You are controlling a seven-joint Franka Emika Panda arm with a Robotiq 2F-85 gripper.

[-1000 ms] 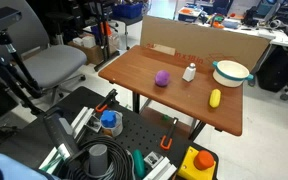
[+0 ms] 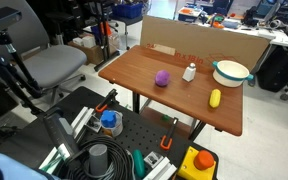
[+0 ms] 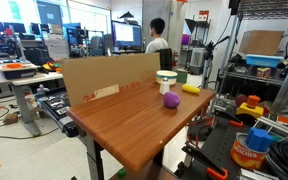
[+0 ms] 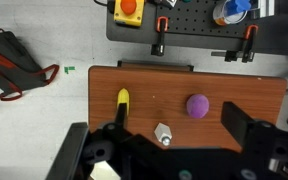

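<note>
In the wrist view my gripper hangs over the brown table (image 4: 159, 85), its dark fingers spread wide apart with nothing visible between them. A purple round object (image 4: 197, 106) lies on the tabletop; a small white bottle (image 4: 163, 132) stands close by, partly overlapped by the gripper's outline. Off to one side lies a yellow elongated object (image 4: 123, 97). Exterior view 1 shows the purple object (image 2: 162, 78), the bottle (image 2: 189, 73), the yellow object (image 2: 215, 98) and a white pot (image 2: 231, 74) with teal handles, all apart from one another.
A cardboard panel (image 2: 206, 42) borders the table's far edge. On the near side, a black perforated base (image 2: 149, 134) carries an emergency stop box (image 2: 197, 164), clamps, coiled cable and a blue-topped can (image 2: 109, 119). The table's left part is bare.
</note>
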